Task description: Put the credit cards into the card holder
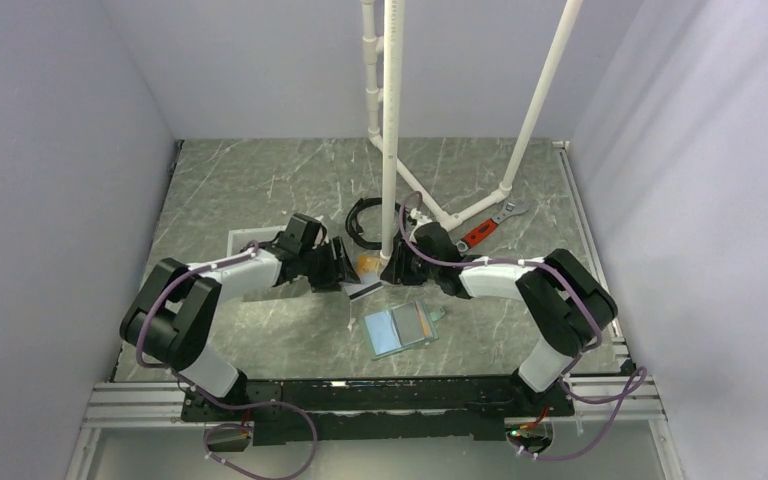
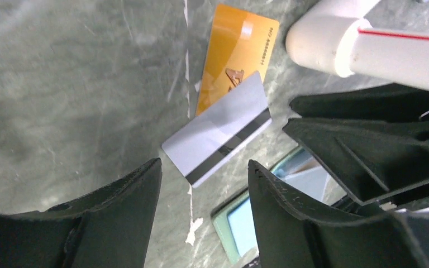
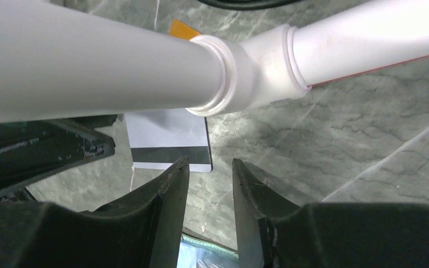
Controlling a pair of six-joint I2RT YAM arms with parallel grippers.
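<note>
A white card (image 2: 218, 131) with a black stripe lies on the marble tabletop, partly over an orange card (image 2: 237, 50). In the right wrist view a white pipe hides part of the white card (image 3: 167, 137). My left gripper stands open over the table beside the white card, with nothing between its fingers. To the right of that card, my right gripper is part open, and its fingers hold nothing. The card holder (image 1: 400, 329), a flat folder with a teal edge and clear pockets, lies open in front of both grippers.
A white pipe frame (image 1: 390, 150) stands close behind the cards, its foot next to my right gripper. Behind lie a coiled black cable (image 1: 360, 222) and a red-handled wrench (image 1: 482, 232). A white tray (image 1: 243, 240) sits under the left arm. The table's front left is clear.
</note>
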